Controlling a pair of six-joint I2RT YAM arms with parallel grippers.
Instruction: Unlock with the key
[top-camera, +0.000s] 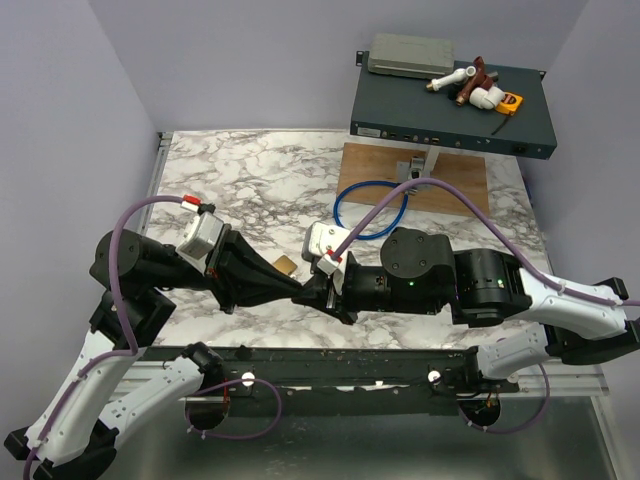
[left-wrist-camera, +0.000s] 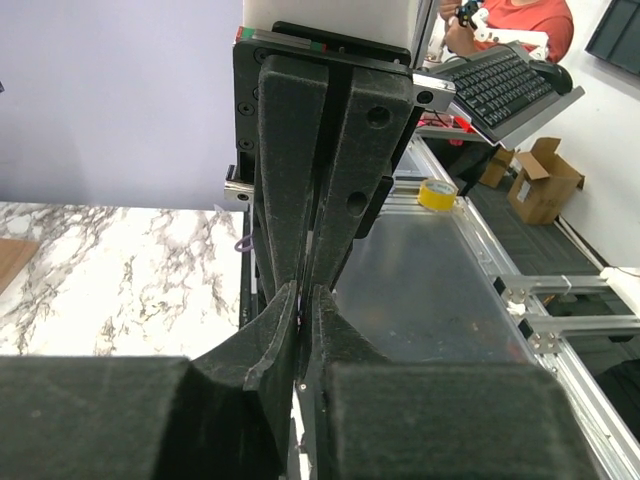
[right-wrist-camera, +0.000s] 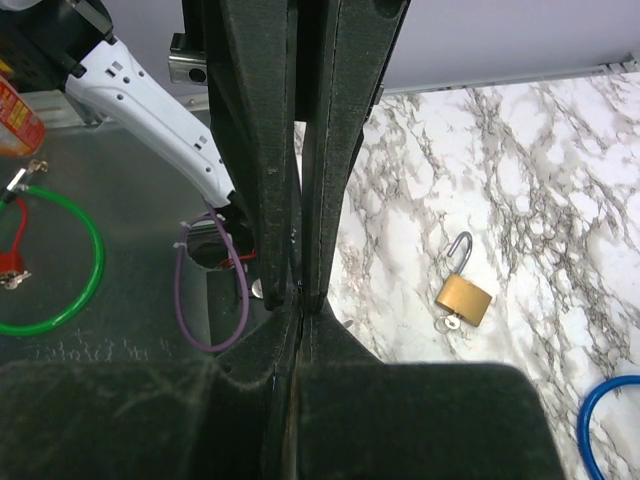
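A brass padlock (right-wrist-camera: 463, 300) lies on the marble top in the right wrist view, its shackle raised and open. Small silvery metal (right-wrist-camera: 448, 322) sits at its lower end; its exact shape is hard to make out. My left gripper (top-camera: 293, 291) and right gripper (top-camera: 312, 293) meet tip to tip in the top view, in front of the partly hidden padlock (top-camera: 285, 265). The right gripper's fingers are shut, with nothing clear between them. The left fingers are close together, but whether they pinch anything at the meeting point is hidden.
A blue cable loop (top-camera: 372, 232) lies on the marble by a wooden board (top-camera: 462, 176). Behind stands a dark raised shelf (top-camera: 400, 97) bearing several fittings. The back left marble is clear.
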